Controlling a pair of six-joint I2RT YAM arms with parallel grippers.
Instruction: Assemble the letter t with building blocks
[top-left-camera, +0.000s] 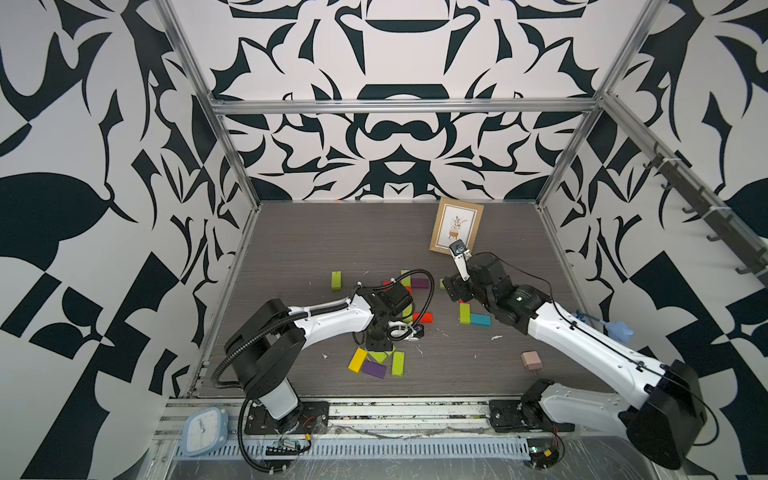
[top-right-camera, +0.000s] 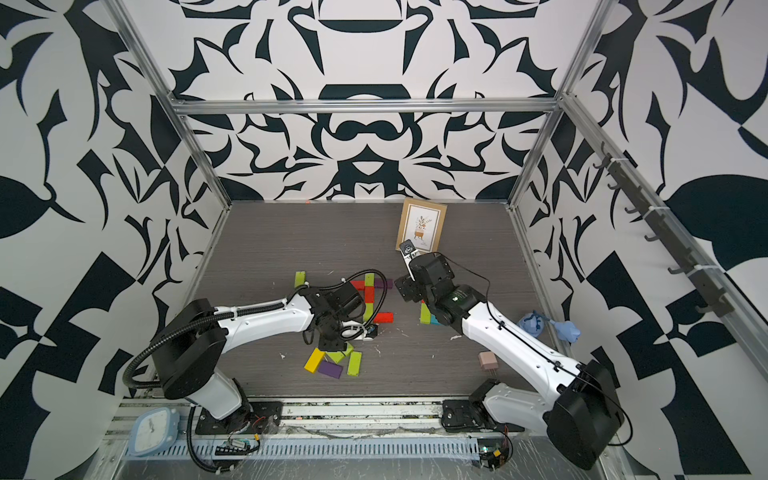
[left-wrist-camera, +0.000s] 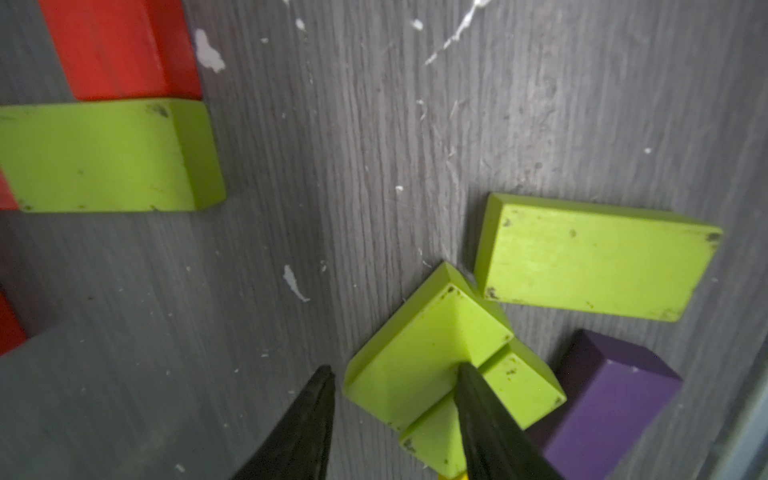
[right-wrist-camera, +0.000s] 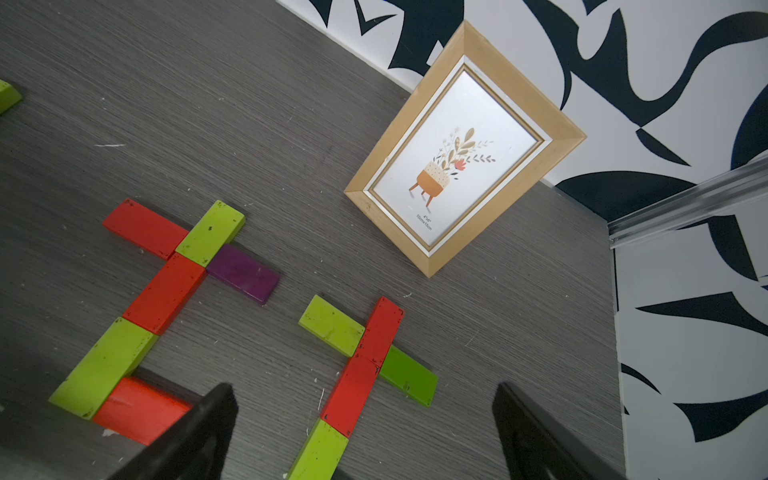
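Two t-shaped layouts show in the right wrist view. The left one has a crossbar of a red block (right-wrist-camera: 146, 227), a lime block (right-wrist-camera: 209, 233) and a purple block (right-wrist-camera: 242, 273); a red and a lime block form its stem, with a red foot (right-wrist-camera: 142, 410). In the other, a lime block (right-wrist-camera: 333, 325) and a darker green block (right-wrist-camera: 408, 375) flank red stem blocks (right-wrist-camera: 350, 395); a blue block (top-left-camera: 480, 319) lies at its foot. My left gripper is part open over a lime block (left-wrist-camera: 428, 352) among loose blocks. My right gripper stands open, empty.
Near the left gripper lie another lime block (left-wrist-camera: 600, 256), a purple block (left-wrist-camera: 612, 400) and a yellow block (top-left-camera: 357, 360). One lime block (top-left-camera: 336, 280) sits alone at left. A picture frame (top-left-camera: 457, 225) lies at the back; a pink cube (top-left-camera: 531, 361) is at right.
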